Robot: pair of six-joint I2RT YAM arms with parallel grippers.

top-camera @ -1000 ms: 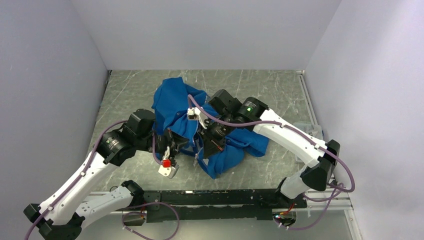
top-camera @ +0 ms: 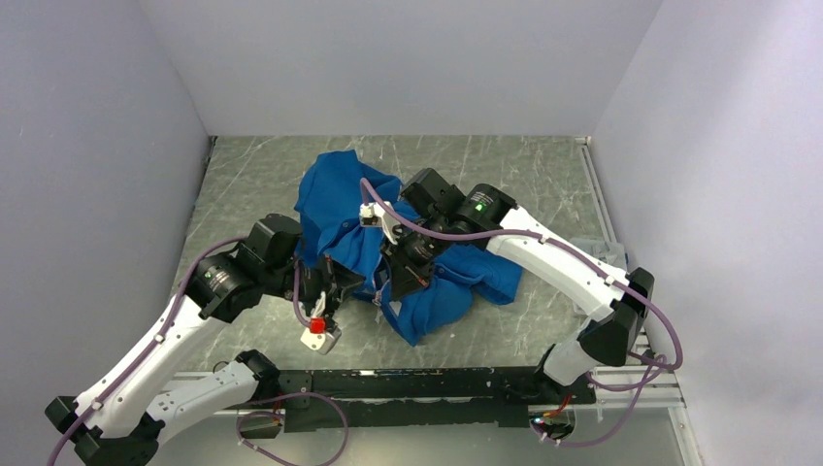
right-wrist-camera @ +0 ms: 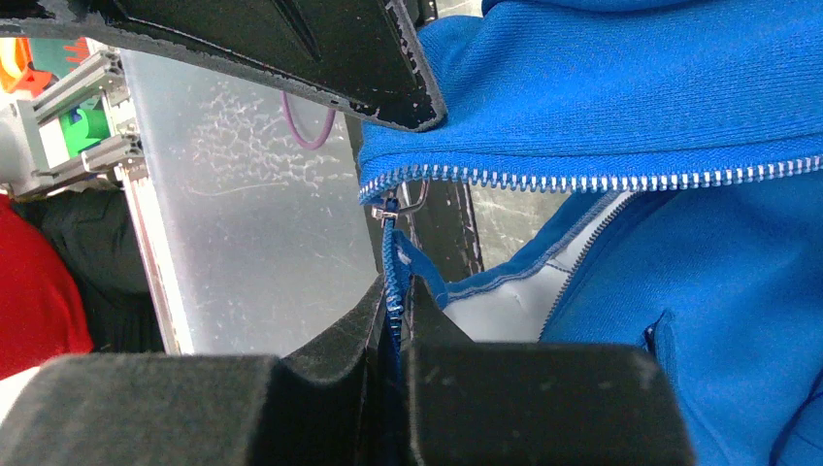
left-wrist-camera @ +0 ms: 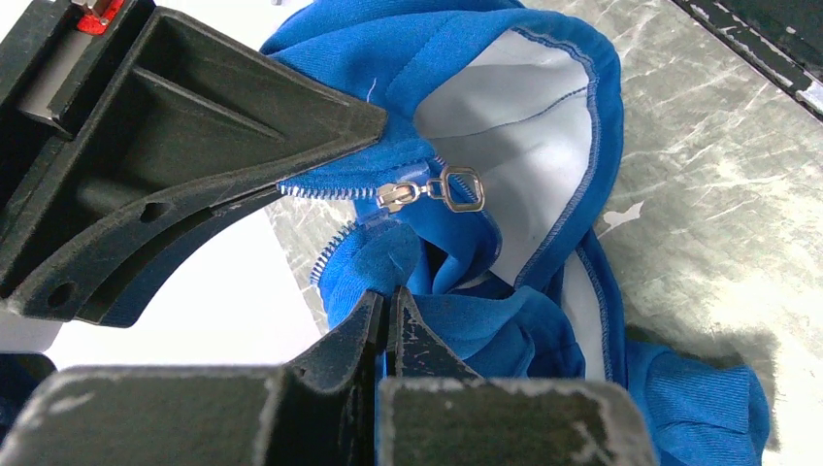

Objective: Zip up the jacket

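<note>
The blue jacket (top-camera: 345,184) lies crumpled mid-table under both grippers. In the left wrist view, my left gripper is shut on a fold of jacket edge beside zipper teeth; above it are the metal slider (left-wrist-camera: 398,194) and its pull tab (left-wrist-camera: 464,189). In the right wrist view, my right gripper is shut on a strip of zipper tape, just below the slider (right-wrist-camera: 386,212), with a row of open teeth running right above it. In the top view both gripper tips are close together over the jacket's front, largely hidden by the arms.
The marble table (top-camera: 247,175) is bare around the jacket, at the back and left side, but a clear plastic bag lies at the right edge. A black rail (top-camera: 437,383) runs along the front edge. Pale walls enclose the sides and back.
Over the last second the right arm has shifted slightly left and up in the top view, and the left gripper very slightly forward. The jacket is almost unchanged.
</note>
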